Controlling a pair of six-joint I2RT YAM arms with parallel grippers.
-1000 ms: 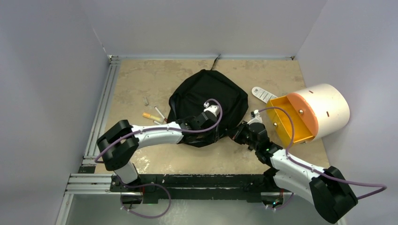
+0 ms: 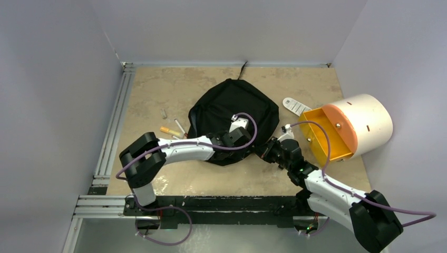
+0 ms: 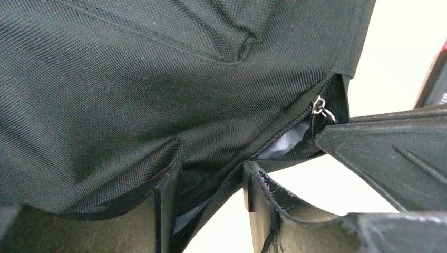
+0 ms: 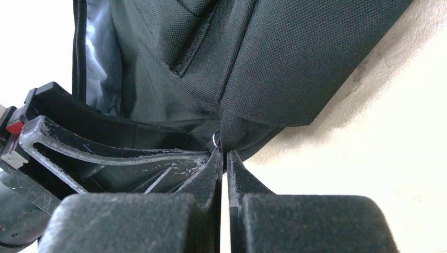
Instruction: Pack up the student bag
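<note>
A black fabric bag lies flattened mid-table. My left gripper is open over its zipped edge near the front; the zipper pull shows right of its fingers. My right gripper is shut at the bag's front-right edge, beside a small metal ring; whether it pinches fabric or the pull is unclear. Part of the bag is hidden under the left arm.
A yellow and white drawer box stands at the right, with a white labelled item behind it. Several small sticks and markers lie at the left. The back corners are mostly clear.
My left arm has moved slightly toward the front right along the bag. The right arm has stayed almost still.
</note>
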